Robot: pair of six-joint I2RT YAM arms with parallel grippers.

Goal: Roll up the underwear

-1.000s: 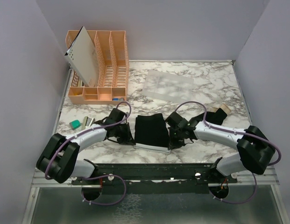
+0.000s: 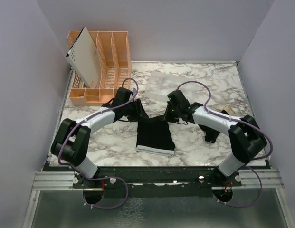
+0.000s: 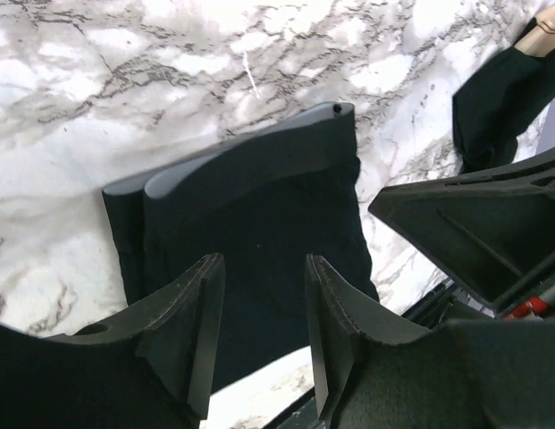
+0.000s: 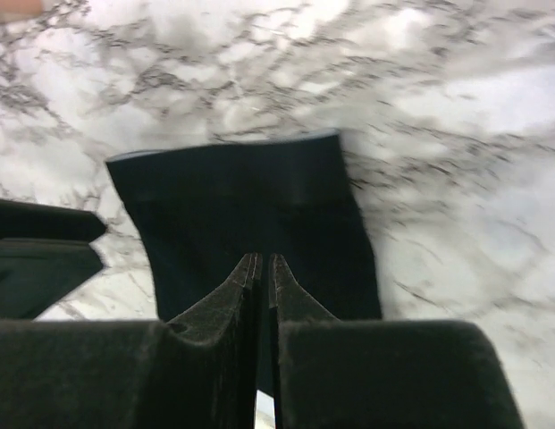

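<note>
The black underwear (image 2: 154,135) lies flat on the marble tabletop, its white band (image 2: 156,151) along the near edge. At its far left corner is my left gripper (image 2: 143,117); in the left wrist view its fingers (image 3: 206,284) stand apart over the cloth, with a clear gap. My right gripper (image 2: 166,118) hovers by the far right corner. Its fingers (image 4: 244,279) are shut to a narrow slit over the black fabric (image 4: 250,192), and nothing shows gripped between them. The far edge of the cloth lies past both sets of fingertips in the wrist views.
An orange divided organizer (image 2: 93,99) with a white board leaning in it stands at the back left. A clear flat sheet (image 2: 168,84) lies behind the underwear. More dark cloth (image 2: 213,134) rests to the right, partly behind the right arm.
Both grippers have moved away from the near white band to the far edge of the underwear. The cloth stays in place. The left arm now covers the green item on the left.
</note>
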